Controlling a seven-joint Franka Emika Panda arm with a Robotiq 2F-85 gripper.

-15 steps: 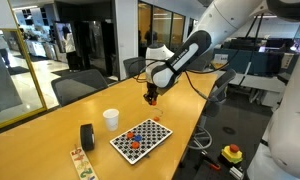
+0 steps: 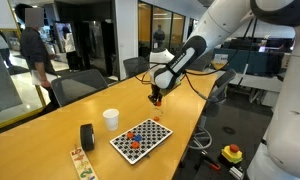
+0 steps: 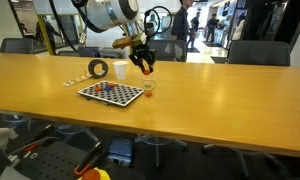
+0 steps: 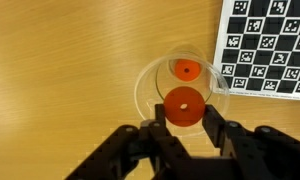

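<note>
My gripper is shut on an orange disc (image 4: 184, 107), held between its fingertips. Straight below, in the wrist view, is the round rim of a clear cup (image 4: 139, 92). A second orange disc (image 4: 187, 69) shows through the cup, seemingly at its bottom. In exterior view 2 the held disc (image 3: 146, 70) hangs just above the cup (image 3: 148, 84), and the lower disc (image 3: 148, 94) appears near the cup's base. Exterior view 1 shows the gripper (image 2: 157, 98) over the same spot, beyond the checkered board.
Near the cup lies a black-and-white checkered board (image 2: 124, 145) with red and blue pieces on it. A white cup (image 2: 111, 119), a black ring (image 2: 87, 137) and a light strip (image 2: 83, 164) stand to its left. The table's right side is bare in exterior view 2.
Over the last second my gripper has shifted a little to the right in exterior view 1, still with the orange disc. The board and white cup have stayed put.
</note>
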